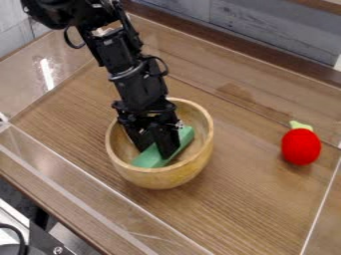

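The black arm reaches down from the top left into a wooden bowl near the middle of the table. My gripper is low inside the bowl, over a green object lying in it. The fingertips are dark and crowded by the gripper body, so whether they close on the green object is hard to see.
A red tomato-like object with a small pale green piece behind it sits on the table to the right. The wooden table is otherwise clear around the bowl. A dark gap and cables show at the bottom left.
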